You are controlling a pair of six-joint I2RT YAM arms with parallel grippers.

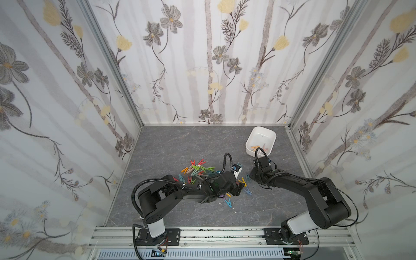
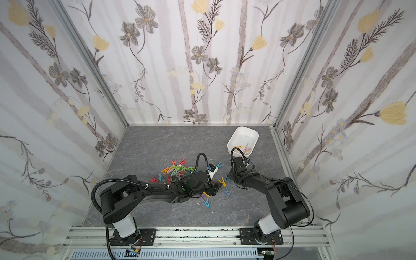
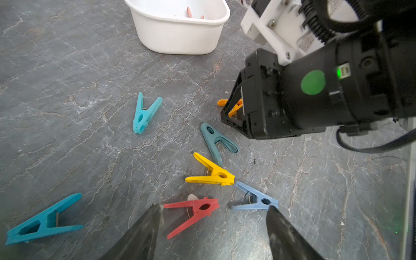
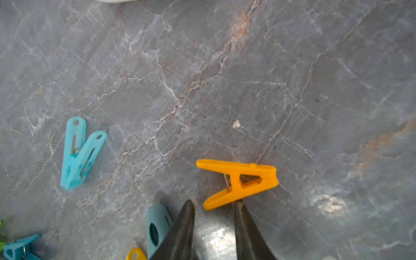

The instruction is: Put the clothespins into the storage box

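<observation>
Colored clothespins [image 1: 190,169] are scattered over the middle of the table. In the left wrist view, my left gripper is open above a red [image 3: 197,208], a yellow [image 3: 214,176] and a light-blue clothespin [image 3: 260,201]. My right gripper is open just beside an orange clothespin [image 4: 260,184], with a turquoise one [image 4: 78,160] to its left and a teal one [image 4: 156,225] partly hidden below. The white storage box [image 2: 255,135] stands behind the right gripper with a few clothespins inside.
The grey table [image 1: 160,143] is free at the back left and along the far right. The two grippers are close together near the middle, the right one reaching across the left wrist view. Walls surround the table at the back and sides.
</observation>
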